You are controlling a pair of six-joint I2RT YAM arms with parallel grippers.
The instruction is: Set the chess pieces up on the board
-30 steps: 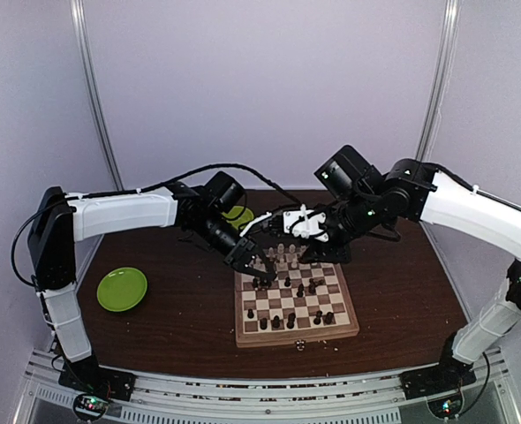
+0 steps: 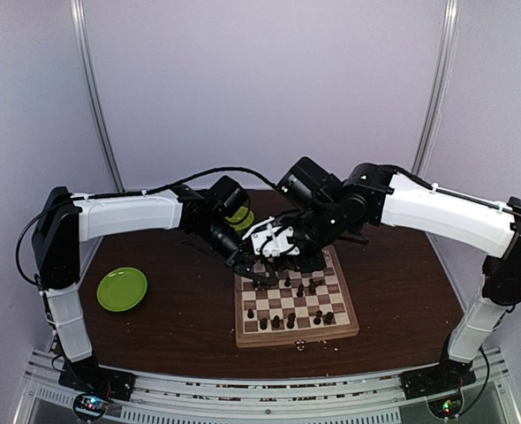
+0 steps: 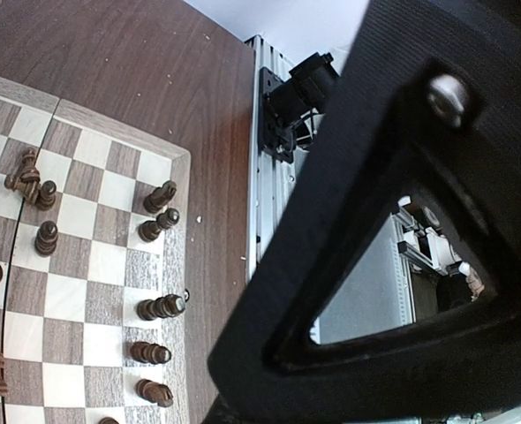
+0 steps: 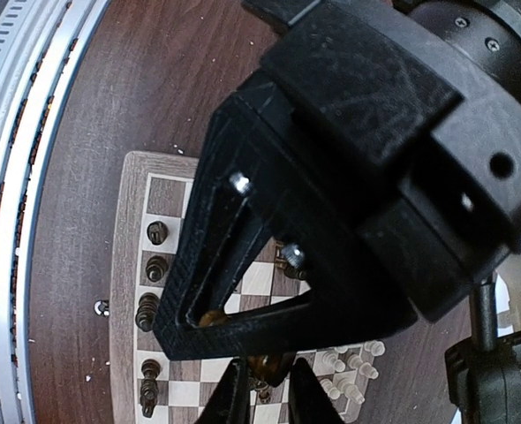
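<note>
The wooden chess board lies mid-table. Dark pieces stand along its near edge, among them a dark chess piece. Further in, a dark piece appears to lie on its side. Above the board, my left gripper is shut on a dark brown piece, its fingers showing on either side. My right gripper is close against that piece; one large finger covers part of it. The other right finger is hidden, so its opening cannot be judged.
Light pieces stand together on the far side of the board. A green plate lies left of the board, and another green dish is partly hidden behind the left arm. Both arms meet above the board; the table's right side is bare.
My right arm has moved left, bringing its gripper up to the left one and covering the far pieces in the top view. The left arm has hardly moved.
</note>
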